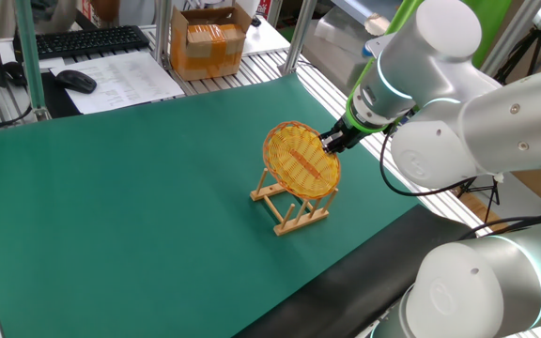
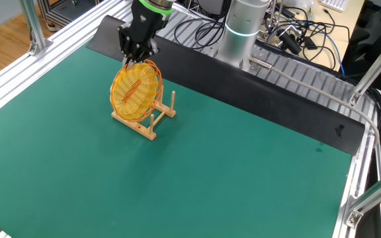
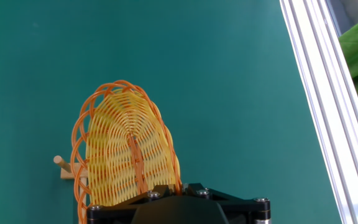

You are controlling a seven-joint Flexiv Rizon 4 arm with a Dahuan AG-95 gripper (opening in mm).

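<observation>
A round, shallow wicker basket [image 1: 301, 161], yellow with an orange rim and centre strip, stands on edge, tilted, at the wooden peg rack [image 1: 289, 222]. My gripper [image 1: 328, 145] is at the basket's upper rim on the arm's side. In the wrist view the rim of the basket [image 3: 129, 146] runs in between the fingertips of the gripper, which look shut on it. From the other side, the basket [image 2: 135, 91] overlaps the pegs of the rack [image 2: 135, 127]; whether its lower edge bears on the rack I cannot tell.
Wide stretches of the green mat [image 1: 111, 216] lie bare around the rack. A black strip [image 2: 243, 92] runs along the arm's side of the table, and metal rails [image 3: 328, 112] frame it. A cardboard box [image 1: 208, 42], keyboard and mouse sit beyond the mat.
</observation>
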